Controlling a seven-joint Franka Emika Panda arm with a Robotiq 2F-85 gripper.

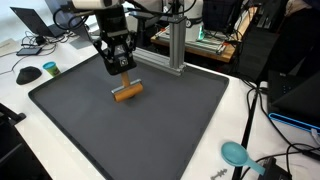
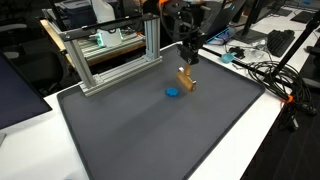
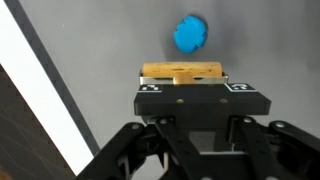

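A wooden piece with a round, roller-like crossbar and a narrower stem stands stem-up below my gripper. The fingers are shut on the top of that stem. Close behind my tag-marked fingers, the wrist view shows the crossbar lying sideways. Whether it touches the mat is hard to tell. A small blue, scalloped object lies on the grey mat beside it, apart from the crossbar in the wrist view. In exterior view 1 the blue object cannot be made out.
The grey mat is mostly bare toward the front. A metal-framed rack stands along one edge. Off the mat lie a turquoise object, a green cup and a tangle of black cables.
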